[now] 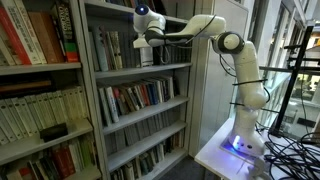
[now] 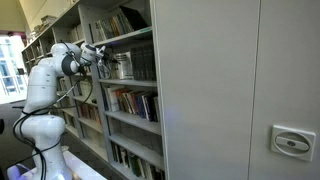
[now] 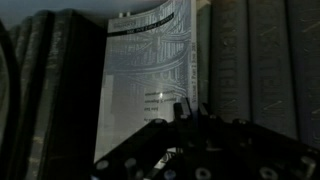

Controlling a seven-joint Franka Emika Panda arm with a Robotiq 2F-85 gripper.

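Observation:
A thin pale book (image 3: 150, 75) with grey line patterns on its cover fills the middle of the wrist view, its cover partly facing me. My gripper is shut on its right-hand edge; the lower part of the book is hidden behind the dark fingers. To both sides stand dark books (image 3: 230, 60). Exterior view 1 shows the gripper (image 1: 145, 42) high at the bookcase, in front of the upper shelf, and a pale patch just below it. From the side, the gripper (image 2: 103, 55) reaches in at that same upper shelf, too small to make out its fingers.
Shelf boards (image 1: 140, 72) run above and below the gripper's level. More books (image 1: 130, 98) fill the shelf beneath, leaning in places. A white table (image 1: 222, 158) stands near the arm's base, with cables (image 1: 290, 155) on the right. Open air lies in front of the bookcase.

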